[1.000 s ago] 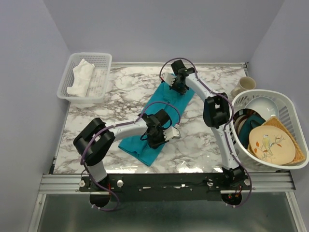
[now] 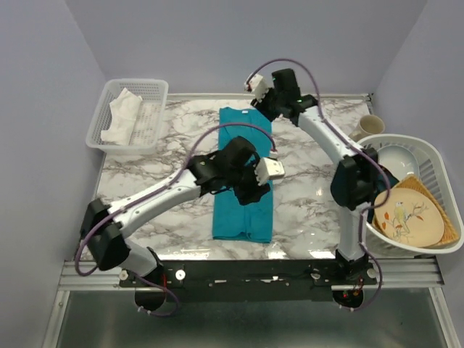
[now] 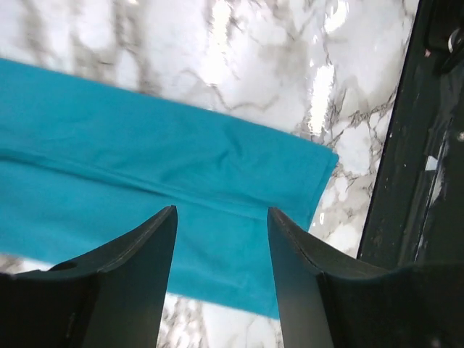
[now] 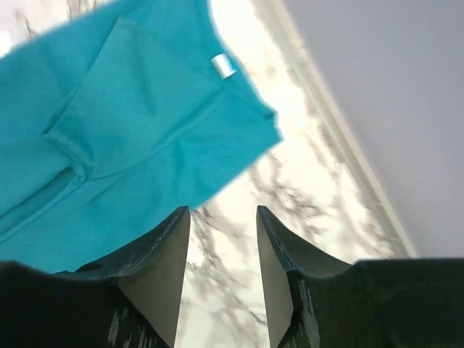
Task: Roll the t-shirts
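Observation:
A teal t-shirt [image 2: 243, 222] lies lengthwise as a long folded strip on the marble table, from near the back edge toward the front. Above its middle hovers my left gripper, its fingers apart with empty space between them and the flat cloth below. My right gripper stands by the far right end of the strip, also open, above bare marble next to the cloth edge. Near that end the teal cloth [image 4: 138, 109] has a raised fold and a small white tag [image 4: 223, 66]. The left arm hides part of the strip from above.
A white basket [image 2: 148, 94] with a white cloth [image 2: 124, 116] stands at the back left. At the right is a large white basket [image 2: 428, 156] holding plates, with a beige cup [image 2: 370, 125] behind it. Bare marble lies on both sides of the strip.
The slanted strip has swung to run straight front to back. Its far end, bunched about a second ago, now lies flatter. My right gripper has moved up, away from the cloth.

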